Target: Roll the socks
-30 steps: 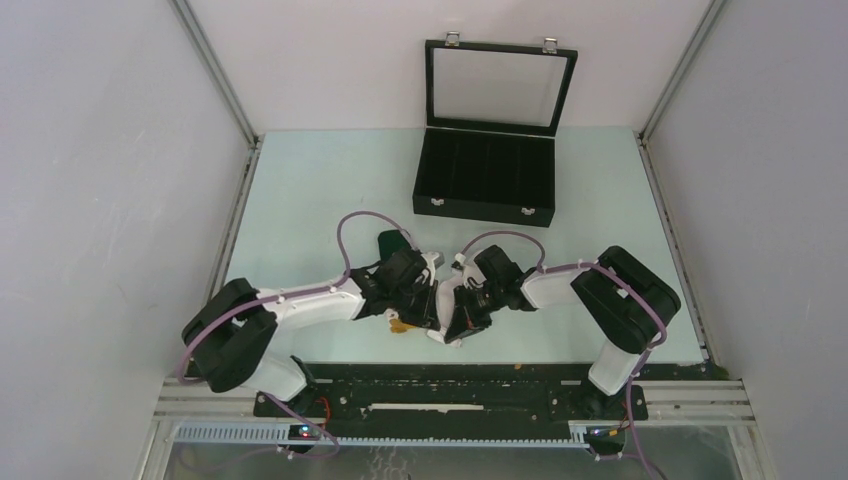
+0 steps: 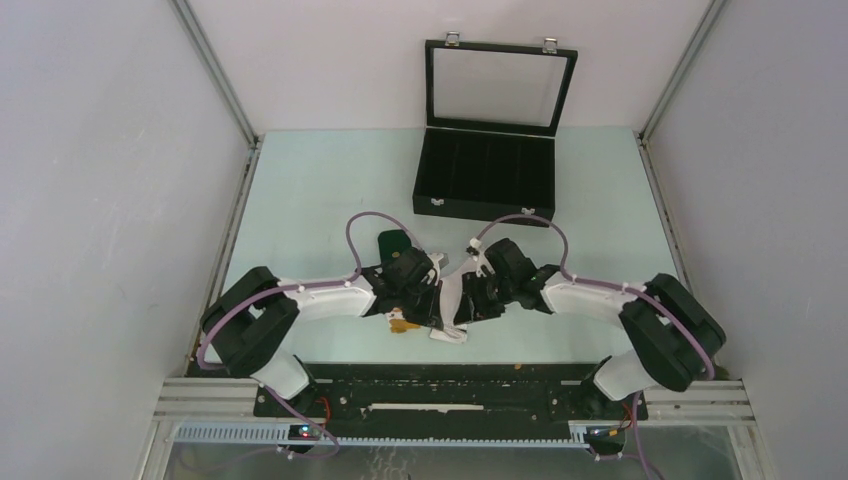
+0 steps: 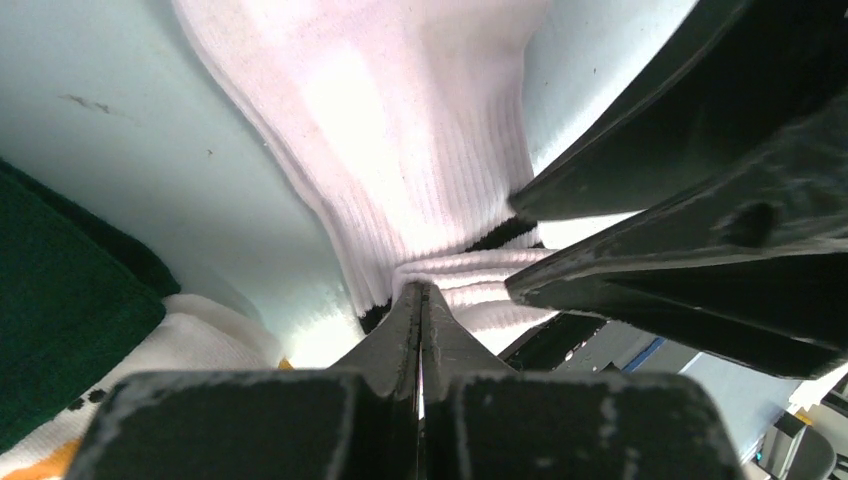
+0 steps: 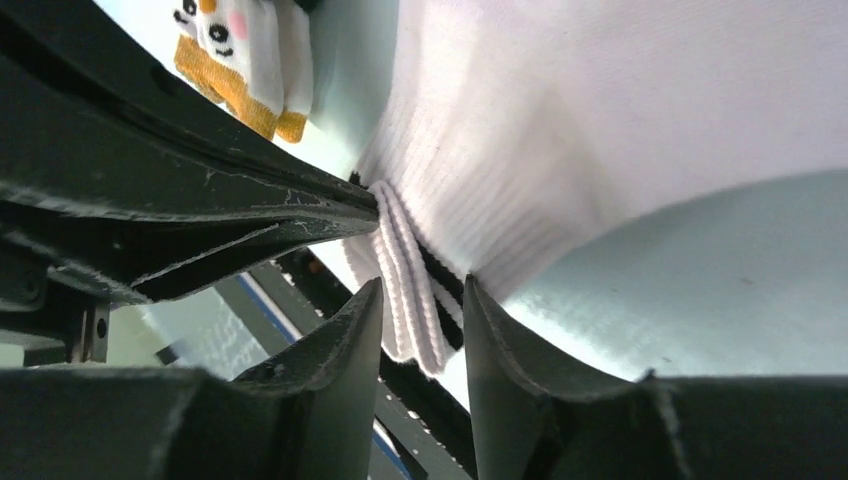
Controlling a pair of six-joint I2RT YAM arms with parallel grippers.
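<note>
A white-pink sock with black stripes lies flat, its near end turned over into a ribbed fold. My left gripper is shut, its tips against the left end of that fold; whether any cloth is pinched between them cannot be made out. From the other side my right gripper stands part open, one finger on each side of the fold's right end. In the top view both grippers meet over the sock and hide part of it.
Left of the sock lie a dark green folded cloth and an orange-and-white sock, partly under the left arm. A black compartment box stands open at the back. The table's front edge is close.
My right gripper has shifted right and slightly back, and its fingers have parted, leaving more of the sock's near end in sight. The left gripper has moved slightly right.
</note>
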